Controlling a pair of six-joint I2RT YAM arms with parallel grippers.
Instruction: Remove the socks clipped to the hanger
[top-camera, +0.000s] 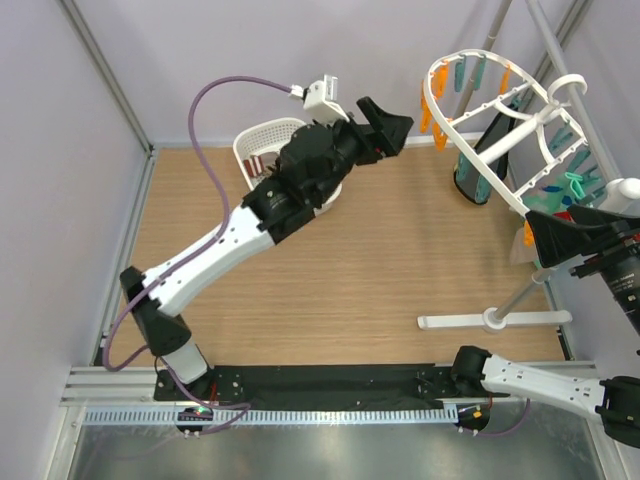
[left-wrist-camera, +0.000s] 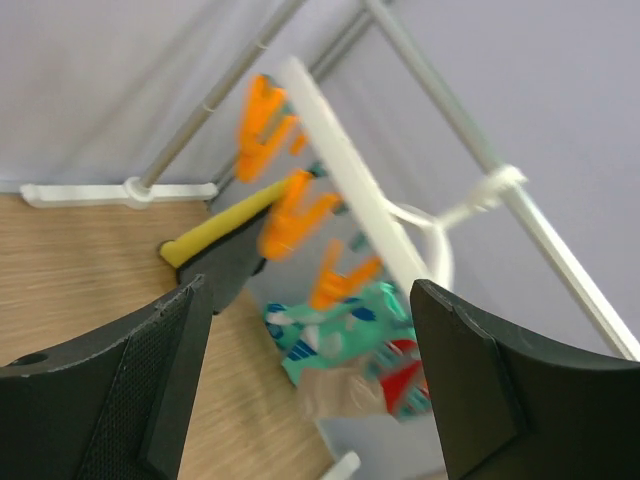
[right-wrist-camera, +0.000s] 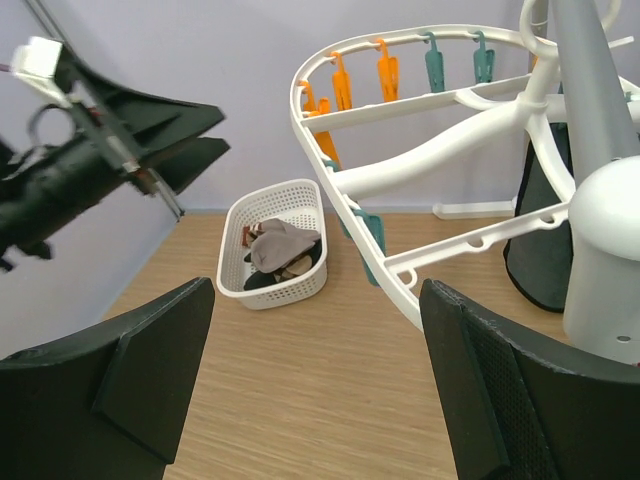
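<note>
The white round hanger (top-camera: 479, 158) hangs at upper right with orange and teal clips around it. A dark sock (top-camera: 497, 140) hangs beneath it, also seen as a black sock (right-wrist-camera: 540, 225) in the right wrist view. Teal patterned cloth (left-wrist-camera: 340, 332) hangs farther along, near a piece with red and pale parts (left-wrist-camera: 400, 375). My left gripper (top-camera: 393, 130) is open and empty, left of the hanger's rim and apart from it. My right gripper (top-camera: 570, 238) stands open at the hanger's near right side; in its wrist view nothing is between the fingers.
A white basket (top-camera: 265, 133) with several socks in it stands at the back left, partly hidden by the left arm. The hanger's pole (top-camera: 590, 115) and white foot (top-camera: 540, 319) are on the right. Mid-floor is bare.
</note>
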